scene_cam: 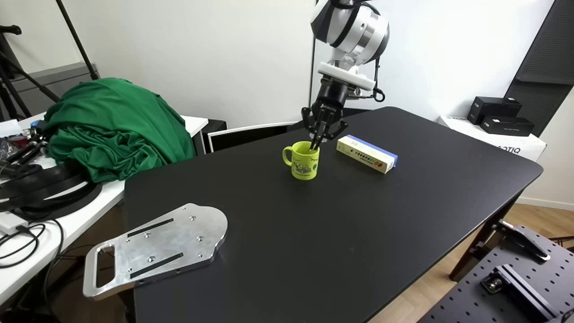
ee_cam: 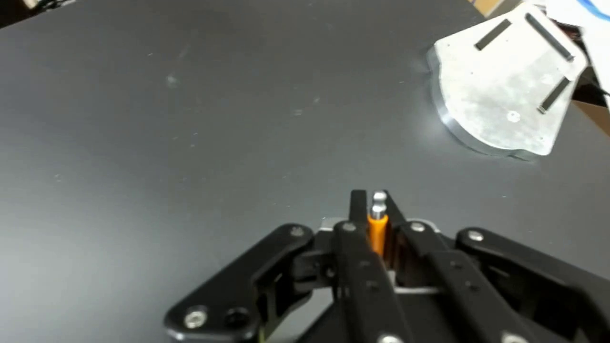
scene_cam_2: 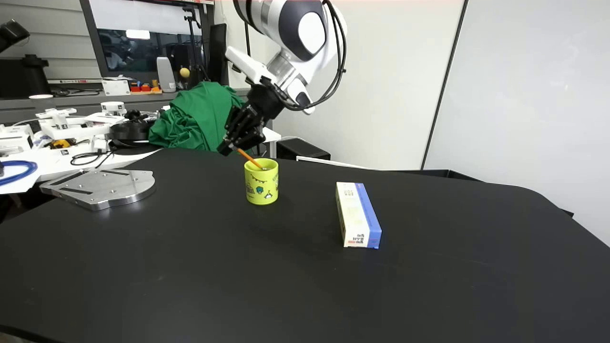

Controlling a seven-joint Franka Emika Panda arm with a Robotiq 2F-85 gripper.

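Note:
A yellow-green mug (scene_cam: pixel 304 163) with printed pictures stands upright on the black table, its handle to the left in exterior view 1. From my gripper a thin orange stick (scene_cam_2: pixel 249 159) slants down into the mug's opening. In the wrist view the orange stick (ee_cam: pixel 377 233) lies between my shut fingers, its silvery end showing at their tips. Its lower end is hidden inside the mug. Exterior view 1 shows my gripper (scene_cam: pixel 315 145) over the mug's right rim; whether they touch, I cannot tell.
Right of the mug lies a white and blue box (scene_cam_2: pixel 358 214). A flat metal plate (scene_cam: pixel 167 245) rests at the table's left edge. Green cloth (scene_cam: pixel 118 126) is heaped on the side table. The black table (scene_cam: pixel 344 242) is bare toward the front.

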